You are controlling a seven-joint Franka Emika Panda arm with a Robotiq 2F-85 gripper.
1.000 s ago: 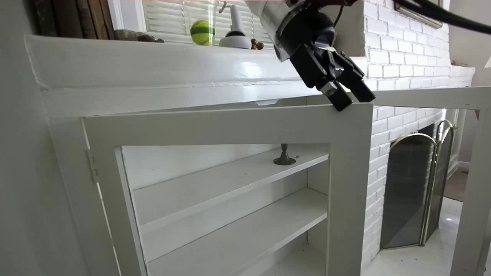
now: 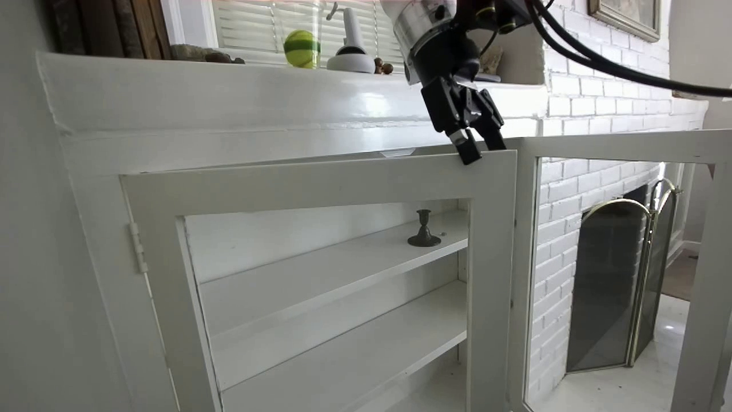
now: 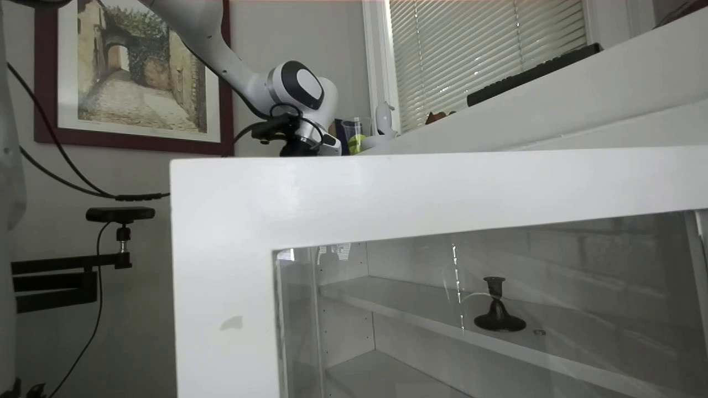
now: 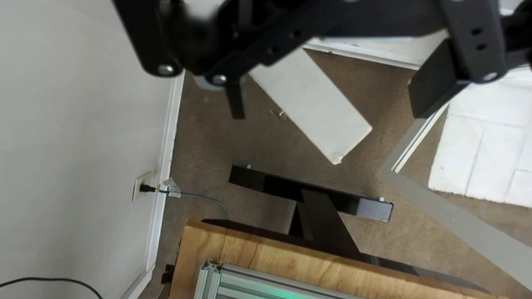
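Note:
The left cabinet door [image 2: 322, 184], white with a framed pane, stands ajar in exterior view 1. My gripper [image 2: 482, 148] is at its upper free corner. One black finger [image 2: 469, 151] overlaps the front of the top rail, while the other goes behind its upper edge. From the wrist view, the white door top [image 4: 314, 102] lies between the spread fingers, with visible gaps on both sides; the gripper is open. In exterior view 2 a nearer door frame [image 3: 425, 189] hides the fingertips. Whether either finger touches the door is unclear.
A dark candlestick [image 2: 424, 232] stands on the upper shelf [image 2: 315, 281]. To the right is another open door [image 2: 624, 144], near the fireplace screen [image 2: 607, 281]. A ball [image 2: 299, 49] and a white device [image 2: 351, 58] sit on the ledge above.
The left door has swung inward, closer to its cabinet opening. My gripper has moved left and farther from the camera along with the door's free corner.

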